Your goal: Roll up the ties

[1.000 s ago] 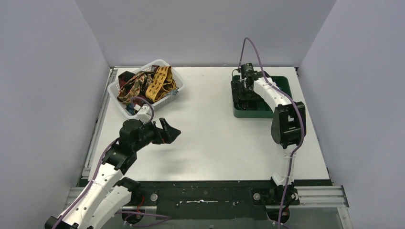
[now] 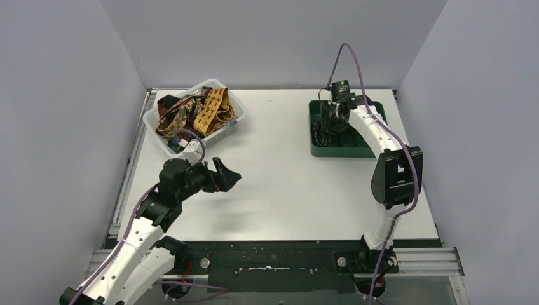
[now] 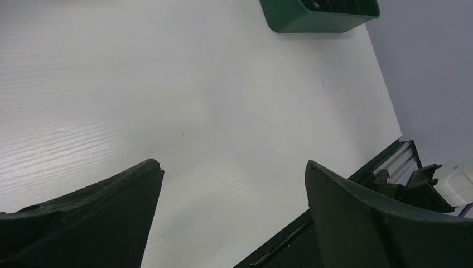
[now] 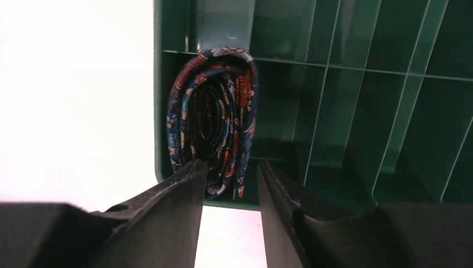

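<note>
A rolled dark tie (image 4: 251, 106) with a red and blue pattern lies in the near-left compartment of the green divided box (image 2: 343, 152). Its coils stand on edge and sit somewhat loose. Over that box my right gripper is partly open, its fingers close to the near end of the roll, and nothing shows gripped between them. Several unrolled ties (image 2: 184, 114), one of them a yellow tie (image 2: 213, 113), lie heaped in the white basket (image 2: 232, 129). Above the bare table, in front of that basket, my left gripper stands open and empty.
The other compartments that show in the box (image 4: 346, 111) look empty. The middle of the white table (image 2: 279, 190) is clear. Grey walls (image 2: 470, 127) close in the back and both sides.
My right arm has shifted to the right over the green box, uncovering more of the roll at its left. The left arm and the basket have not moved.
</note>
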